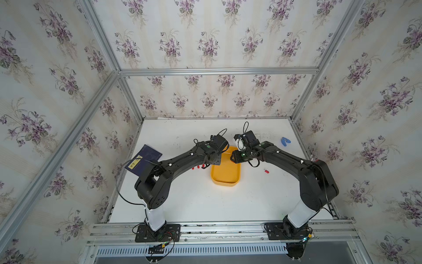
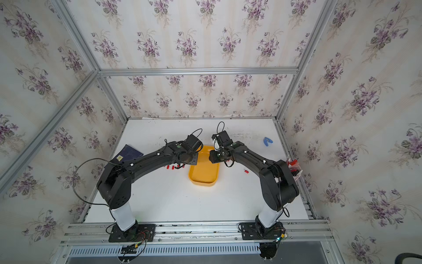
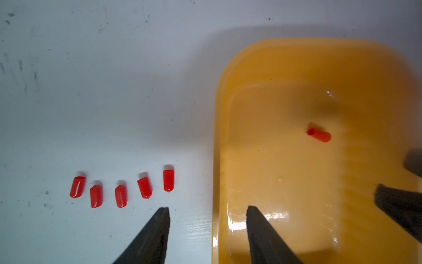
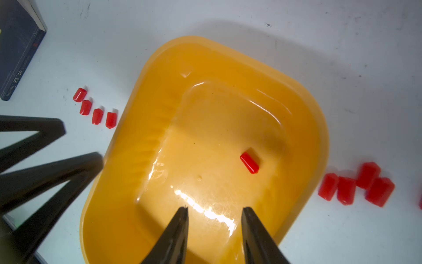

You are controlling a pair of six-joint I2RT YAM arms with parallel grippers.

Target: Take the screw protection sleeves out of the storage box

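One red screw sleeve lies alone on the floor of the yellow storage box; the left wrist view shows the same sleeve (image 3: 319, 134) too. Above the box stands my right gripper, open and empty, its fingertips nearer the camera than the sleeve. My left gripper hovers over the box's left wall with its fingers apart and nothing between them. Left of the box a row of several red sleeves (image 3: 120, 195) rests on the table. Several more sleeves (image 4: 346, 190) lie close outside its right wall.
A dark blue book (image 1: 143, 160) lies at the table's left. Blue objects (image 1: 285, 141) sit at the back right, and a container with red items (image 2: 295, 167) stands at the right edge. Both grippers are close together over the box. The front table is clear.
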